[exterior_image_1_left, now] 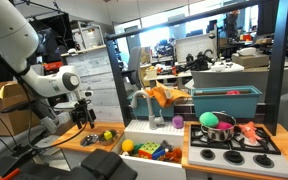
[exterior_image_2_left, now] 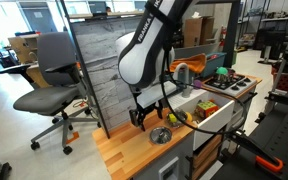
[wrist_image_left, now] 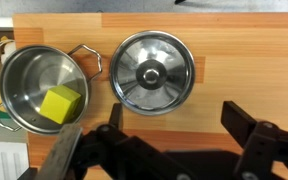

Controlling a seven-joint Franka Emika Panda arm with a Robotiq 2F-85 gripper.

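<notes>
A round silver lid (wrist_image_left: 152, 72) with a dark centre knob lies flat on the wooden counter (wrist_image_left: 244, 70) in the wrist view. Left of it stands a metal pot (wrist_image_left: 30, 72) with wire handles, holding a yellow block (wrist_image_left: 60, 103). My gripper is open, its dark fingers wide apart with nothing between them. In exterior view 2 the gripper (exterior_image_2_left: 150, 114) hangs above the counter near the lid (exterior_image_2_left: 160, 136), apart from it. Exterior view 1 shows the gripper (exterior_image_1_left: 84, 108) over the counter's left part.
Right of the pot is a sink basin (exterior_image_1_left: 129, 147) with several colourful items. Beyond lie a stove (exterior_image_1_left: 234, 150) with a second pot (exterior_image_1_left: 217, 132), a tap (exterior_image_1_left: 144, 98) and a teal bin (exterior_image_1_left: 226, 105). Bare wood lies right of the lid in the wrist view.
</notes>
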